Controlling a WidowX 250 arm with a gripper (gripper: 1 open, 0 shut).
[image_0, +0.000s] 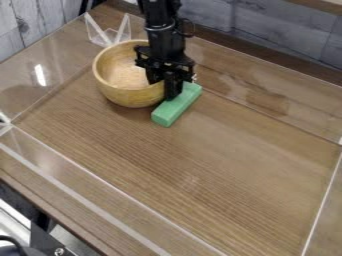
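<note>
A black robot arm reaches down from the top of the view, its gripper (170, 70) at the right rim of a tan bowl (120, 90). A green rectangular block (178, 106) lies on the wooden table just right of the bowl, under the gripper. The fingertips are dark and small, so whether they touch the block or the rim cannot be told, nor how far the fingers stand apart.
The wooden table (201, 180) is clear in front and to the right. A clear plastic object with white edges (107, 30) stands behind the bowl at the back left. Dark objects sit at the lower left edge.
</note>
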